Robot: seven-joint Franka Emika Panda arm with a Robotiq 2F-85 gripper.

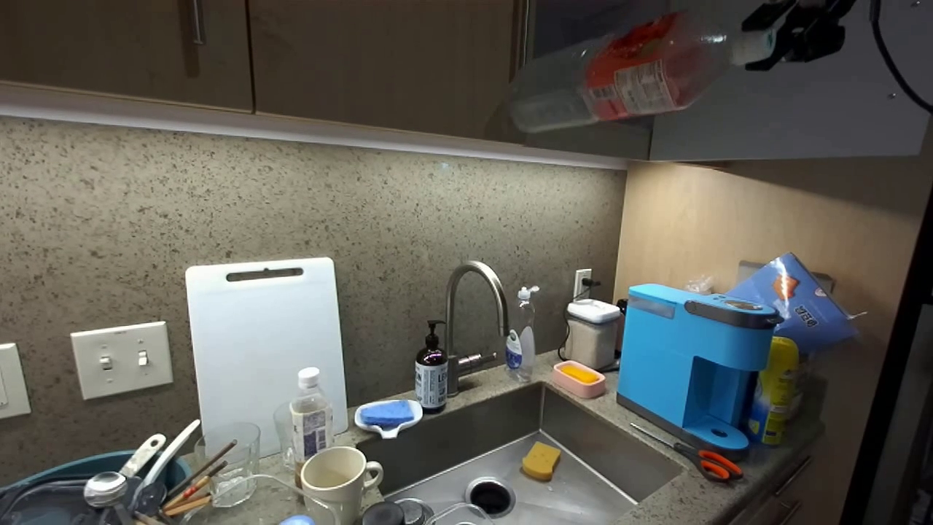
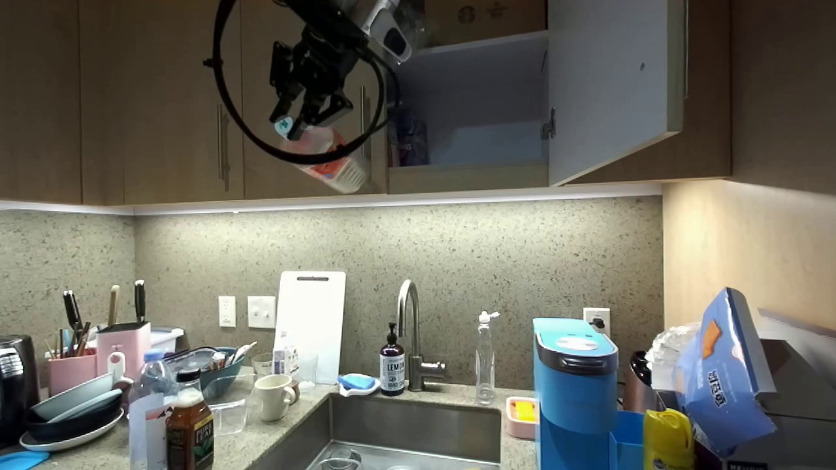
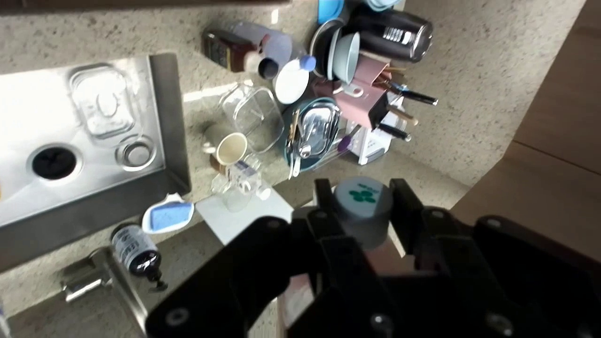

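A large clear bottle with a red label [image 1: 634, 79] hangs on a slant high in front of the upper cabinets. My gripper [image 1: 762, 39] is shut on its neck at the cap end. In exterior view 2 the gripper [image 2: 299, 117] shows above the bottle [image 2: 333, 160], whose base points down to the right. The wrist view has the pale cap with a green mark [image 3: 363, 203] between the gripper's dark fingers [image 3: 406, 211]; most of the bottle is hidden there. An upper cabinet [image 2: 478, 145] stands open, with a wide empty stretch of shelf.
The open cabinet door [image 2: 615, 86] sticks out right of the opening. Below lie the sink [image 1: 603, 477], faucet [image 1: 477, 271] and blue coffee maker [image 1: 669, 350]. Dishes, a mug [image 1: 337, 481] and bottles crowd the counter's left side.
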